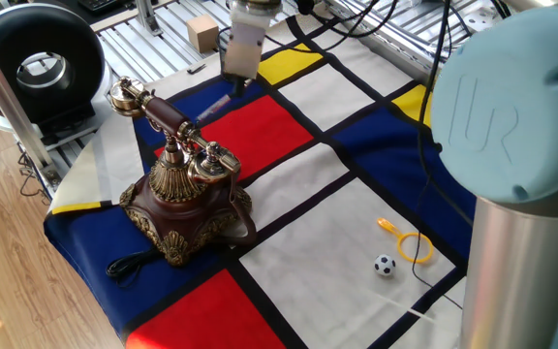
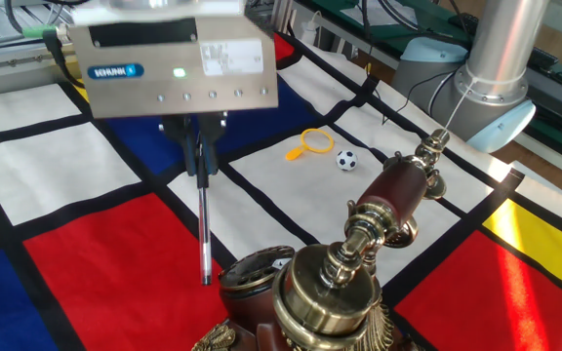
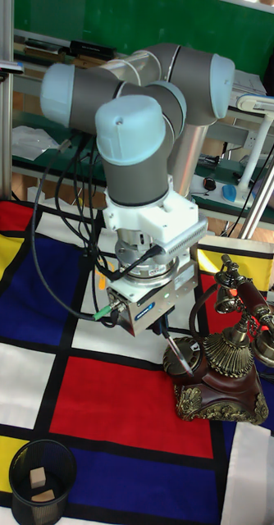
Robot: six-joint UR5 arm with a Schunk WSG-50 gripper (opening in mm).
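Note:
My gripper is shut on a pen with a clear barrel and dark tip, which hangs below the fingers. In exterior view 2 the pen points straight down; exterior view 1 shows the same pen tilted, close behind the telephone's handset. An ornate brown and brass telephone stands on the cloth beside the gripper. In exterior view 3 a black mesh pen cup holds wooden blocks and stands at the near left, well apart from the pen.
A toy football and a yellow ring with a handle lie on a white patch of the patterned cloth. A wooden block sits at the back. Cables hang beside the arm. Much of the cloth is clear.

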